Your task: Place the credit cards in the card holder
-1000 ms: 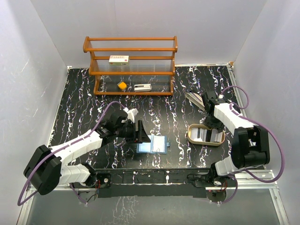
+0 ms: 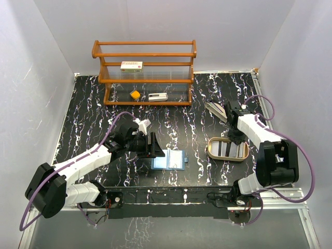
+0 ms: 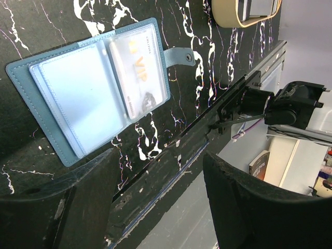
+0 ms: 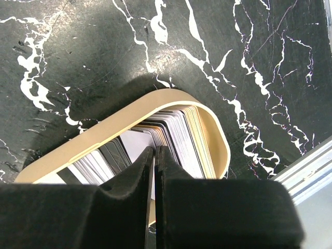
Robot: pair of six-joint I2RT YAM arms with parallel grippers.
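The blue card holder (image 2: 168, 160) lies unfolded on the dark marbled table. In the left wrist view, a clear sleeve (image 3: 139, 72) with a card inside covers its right half. My left gripper is open above its near edge, nothing between the fingers. At the right, a tan oval-ended box (image 2: 209, 149) holds a row of white, black and cream cards (image 4: 179, 137) standing on edge. My right gripper is shut, its tips down among those cards. Whether a thin card is pinched there cannot be made out.
More long, thin items (image 2: 216, 110) lie behind the box. A wooden rack (image 2: 145, 80) with a small box (image 2: 131, 66), a yellow object (image 2: 135, 95) and a white stapler-like object (image 2: 157, 97) stands at the back. Between rack and holder the table is clear.
Inside the box, the dark and white cards have shifted, the dark one leaning further left. My right gripper has barely moved; the left gripper has shifted slightly left.
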